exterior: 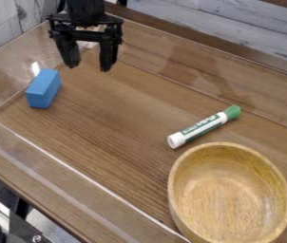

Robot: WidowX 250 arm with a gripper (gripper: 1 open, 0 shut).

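Observation:
My black gripper (87,55) hangs at the upper left over the wooden table, its two fingers apart and pointing down, with no object visible between them. A blue block (42,87) lies at the left, below and left of the gripper. A white tube with a green cap (200,128) lies diagonally at the right of the table.
A yellow oval bowl (229,195) stands at the lower right. The middle of the table (121,133) is clear. A pale wall borders the upper left, and dark cables show at the lower left.

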